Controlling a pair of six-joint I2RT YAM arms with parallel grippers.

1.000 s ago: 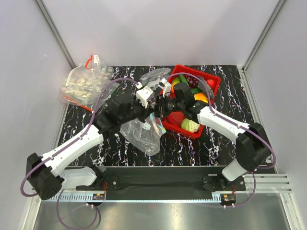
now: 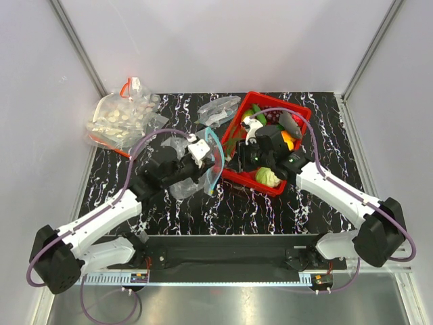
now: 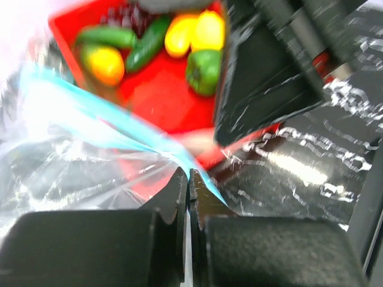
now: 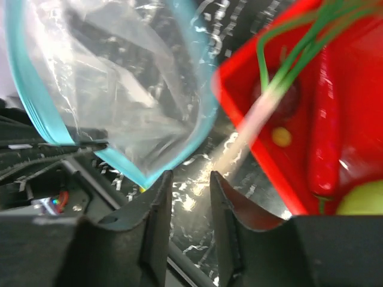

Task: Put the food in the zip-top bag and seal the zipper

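Note:
The clear zip top bag (image 4: 119, 89), with a light-blue zipper edge, stands gaping left of the red food bin (image 2: 277, 191). My left gripper is shut on the bag's blue edge. My right gripper is part open over the bin's left side. Green onions (image 4: 296, 57) lie across the bin's red rim, their pale stems blurred. Also in the bin are a red pepper (image 4: 323, 131), cucumbers (image 3: 149, 42), yellow produce (image 3: 206, 33), a green pepper (image 3: 202, 72) and cabbage (image 2: 267, 176).
A filled bag (image 2: 122, 115) lies at the back left, and another clear plastic piece (image 2: 218, 110) at the back centre. The dark marble surface (image 2: 304, 217) is bare at the front right.
My right gripper has backed rightward from the left one, toward the bin. The bag's blue-edged mouth now shows wide between the two arms.

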